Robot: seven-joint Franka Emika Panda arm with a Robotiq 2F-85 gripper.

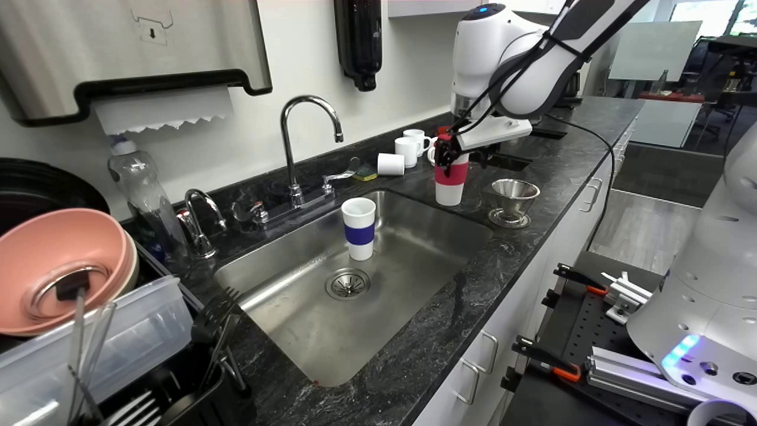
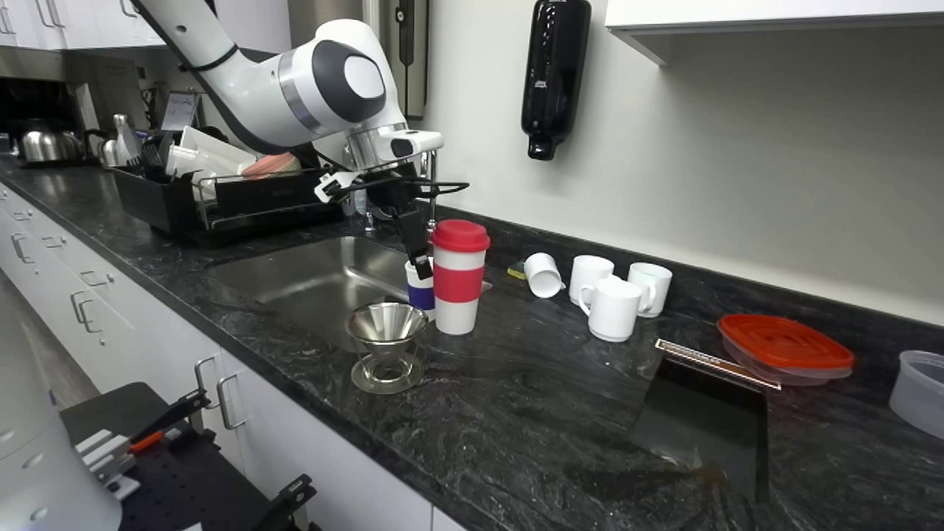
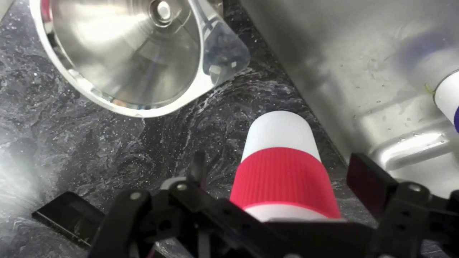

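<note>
A white travel cup with a red sleeve (image 1: 455, 173) and red lid (image 2: 460, 235) stands upright on the dark counter beside the sink. My gripper is open, one finger on each side of this cup in the wrist view. Dark gripper parts cover the lid end there, and I cannot tell whether the fingers touch it. From exterior view 2, a fingertip (image 2: 421, 264) shows near the cup's upper part, on the sink side. A second white cup, with a blue sleeve (image 1: 359, 234), stands upright inside the sink.
A metal coffee dripper (image 1: 512, 199) stands near the counter's front edge, close to the red-sleeved cup. White mugs (image 2: 613, 308) and a red-lidded container (image 2: 785, 341) sit toward the wall. The faucet (image 1: 291, 142) rises behind the sink (image 1: 419, 248).
</note>
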